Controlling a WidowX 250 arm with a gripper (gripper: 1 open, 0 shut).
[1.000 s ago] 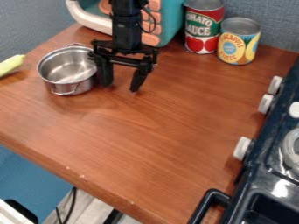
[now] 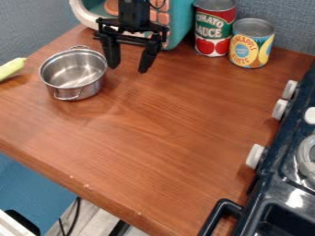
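Note:
The black gripper (image 2: 129, 61) hangs over the back of the wooden table, just up and right of a small steel pot (image 2: 73, 78). Its two fingers are spread apart with nothing visible between them. The pot stands upright on the table's left part and looks empty.
Behind are a teal plastic item (image 2: 176, 14), a tomato sauce can (image 2: 213, 32) and a yellow can (image 2: 251, 46). A yellow-green object (image 2: 10, 67) lies at the left. A black stove (image 2: 283, 184) borders the right. The table's middle and front are clear.
The gripper has risen steadily over the last second, away from the table beside the pot. The pot and the other objects look unmoved.

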